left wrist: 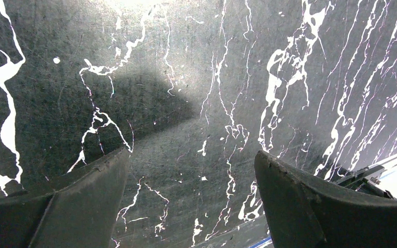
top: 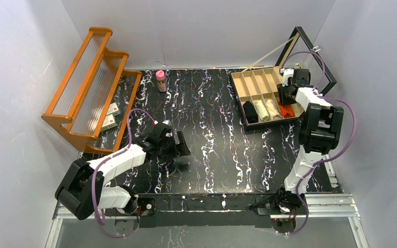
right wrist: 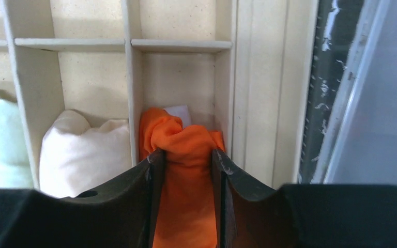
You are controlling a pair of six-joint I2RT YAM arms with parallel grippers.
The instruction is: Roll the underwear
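Note:
Orange underwear [right wrist: 188, 201] lies bunched in the front right compartment of the wooden organizer box [top: 248, 85], a small white patch showing behind it. My right gripper is shut on the orange cloth, a fold of it pinched between the dark fingers. From above, the orange underwear [top: 286, 110] shows in front of that gripper [top: 284, 101]. Over the bare table, at left, my left gripper [top: 182, 144] hangs with its fingers apart; in the left wrist view nothing is between its fingers.
Neighbouring compartments hold a cream roll [top: 272, 107], a pale green roll [top: 261, 110] and a black roll [top: 249, 111]; back compartments look empty. The box's raised lid [top: 315, 57] stands close to my right arm. A wooden shelf [top: 90, 93] fills the left; mid-table is clear.

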